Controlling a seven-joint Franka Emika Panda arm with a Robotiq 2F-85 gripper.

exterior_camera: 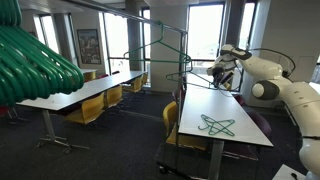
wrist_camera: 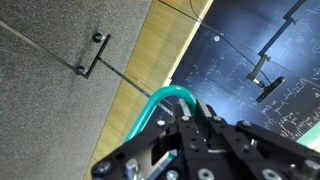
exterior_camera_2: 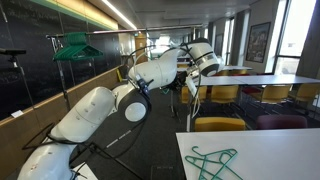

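Note:
A green hanger (wrist_camera: 149, 108) runs up to my gripper in the wrist view, and the fingers are shut on it. Only part of the hanger shows there, curving away to the lower left. In exterior view 1 the gripper (exterior_camera: 217, 79) is small and far off, raised above the far end of the white table. Two crossed green hangers (exterior_camera: 216, 126) lie on the table, apart from the gripper; exterior view 2 shows these hangers (exterior_camera_2: 211, 163) too. A green hanger (exterior_camera: 155, 50) hangs near the rack's end in exterior view 1.
A bunch of green hangers (exterior_camera: 35, 70) fills the left of exterior view 1, close to the camera. The rack's rail (exterior_camera: 115, 12) and upright stand before the white table (exterior_camera: 205, 105). Yellow chairs (exterior_camera: 170, 117) flank it. Most of the tabletop is bare.

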